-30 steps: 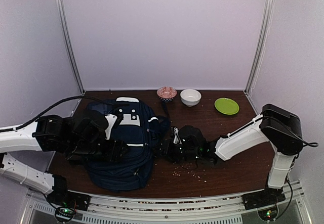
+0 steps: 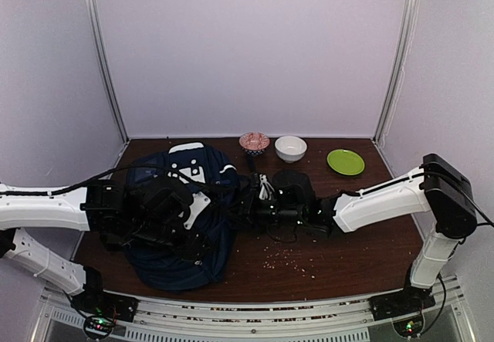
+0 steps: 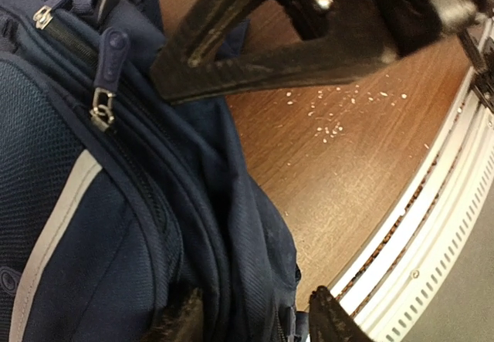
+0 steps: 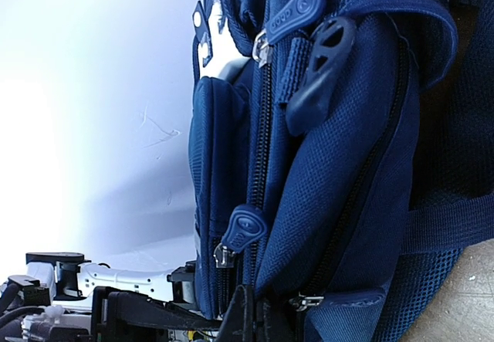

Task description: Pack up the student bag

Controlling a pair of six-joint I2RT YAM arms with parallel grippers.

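The navy student bag lies on the left side of the table, partly covered by both arms. Over its lower right part is my left gripper, its fingers parted with bag fabric below and between them; no firm hold shows. My right gripper is shut at the bag's right side, close to a zipper slider. Nothing can be made out between its fingertips. More zipper pulls hang along the side seams. In the left wrist view, the right gripper's dark frame crosses the top. The bag's inside is not visible.
At the back stand a red patterned bowl and a white bowl, with a green plate to their right. Small pale crumbs are scattered right of the bag. Much of the table's right side is bare.
Over the last second my left gripper has moved right across the bag, towards the right gripper. The right arm has shifted slightly, and the bag's top edge sits a little farther back.
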